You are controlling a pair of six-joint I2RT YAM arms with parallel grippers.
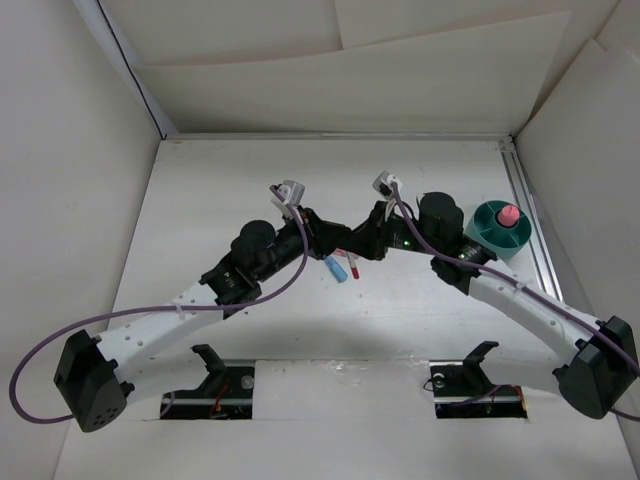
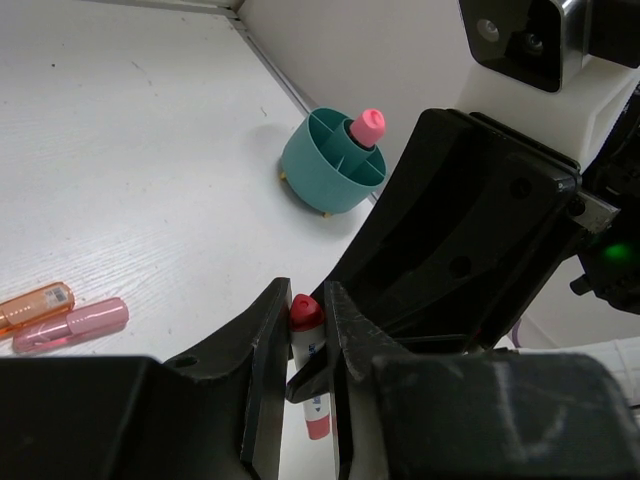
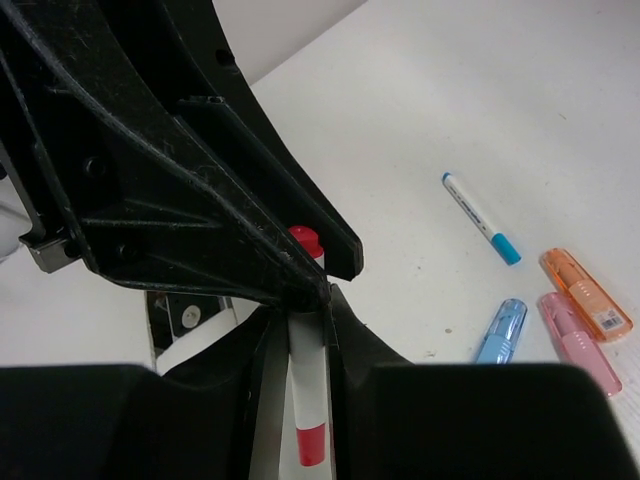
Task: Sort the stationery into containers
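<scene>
Both grippers meet at the centre of the top view, both shut on one red-and-white marker, held upright between my left gripper and my right gripper. On the table lie a blue highlighter, an orange highlighter, a pink highlighter and a white marker with a blue cap. The teal divided container stands at the right with a pink item in it.
The left and front of the white table are clear. Panels surround the work area, with a metal rail along the back and right edges.
</scene>
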